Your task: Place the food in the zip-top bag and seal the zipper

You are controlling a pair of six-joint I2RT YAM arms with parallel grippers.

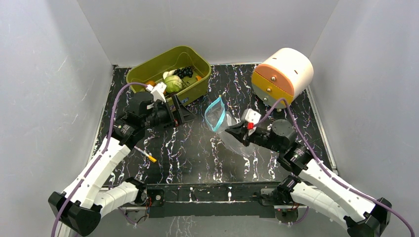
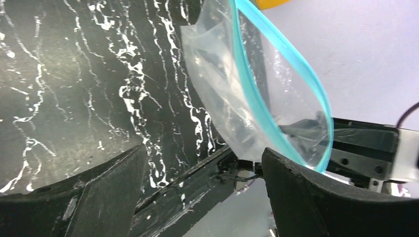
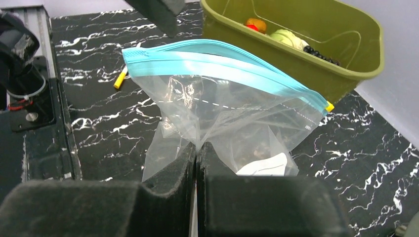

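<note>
A clear zip bag (image 1: pixel 231 140) with a blue zipper top (image 3: pixel 202 66) is held upright by my right gripper, shut on its plastic below the zipper. My left gripper (image 1: pixel 182 109) is open and empty, left of the bag; in its wrist view the bag's top (image 2: pixel 257 79) is just beyond its fingers, its mouth parted. The food sits in the green bin (image 1: pixel 141 69): a cabbage (image 1: pixel 173 84), dark grapes (image 1: pixel 184 72) and other pieces, partly hidden behind my left arm.
A rounded toy cabinet (image 1: pixel 291 69) stands at the back right. A yellow-tipped pen (image 1: pixel 150 158) lies at the left front. The middle front of the dark marble-patterned surface is clear; grey walls surround it.
</note>
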